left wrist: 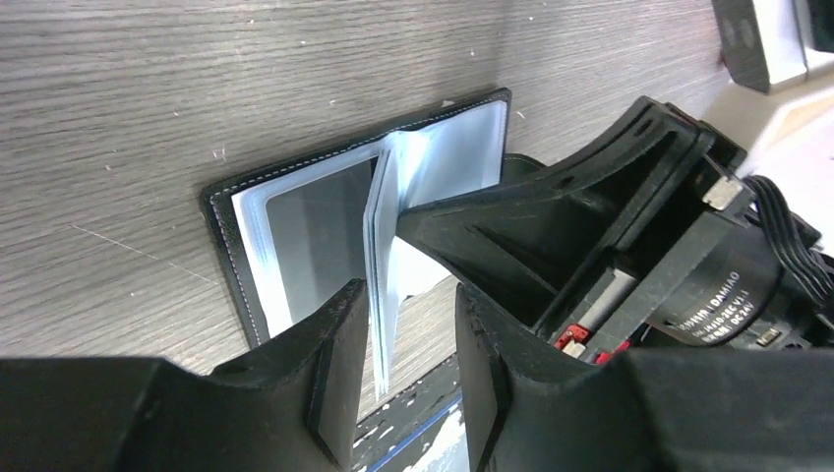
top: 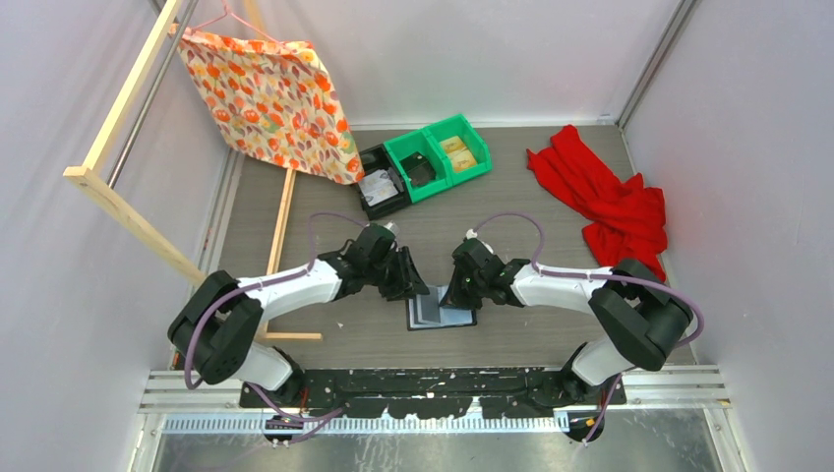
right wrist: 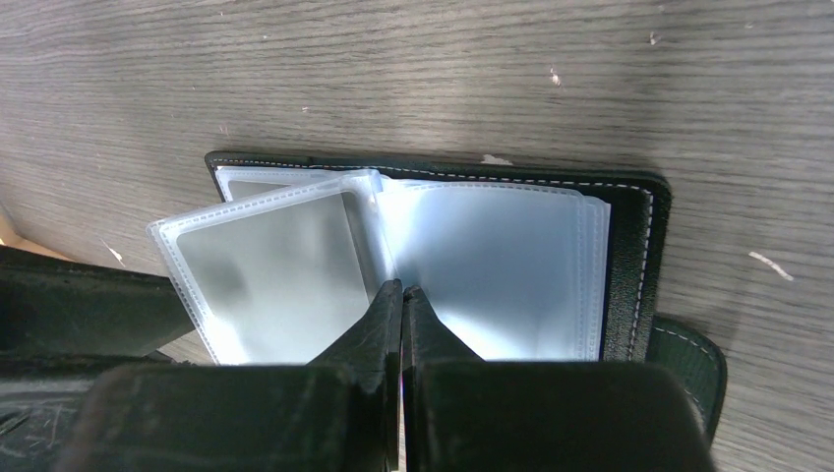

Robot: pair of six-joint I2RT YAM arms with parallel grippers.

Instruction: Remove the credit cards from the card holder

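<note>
The card holder [top: 442, 321] lies open on the table between my grippers: a black stitched cover [right wrist: 637, 256] with clear sleeves [right wrist: 492, 265]. Grey inserts [right wrist: 266, 265] show in some sleeves, one lifted at an angle in the right wrist view. My left gripper is part open over the holder, with upright sleeve edges [left wrist: 379, 256] near or between its fingertips; whether they are held is unclear. My right gripper is shut, its tips down on the sleeves at their middle.
Green bins [top: 438, 133] and a black bin [top: 388, 202] stand at the back. A red cloth [top: 590, 197] lies right, a wooden rack [top: 138, 222] with hanging patterned cloth stands left. Bare table surrounds the holder.
</note>
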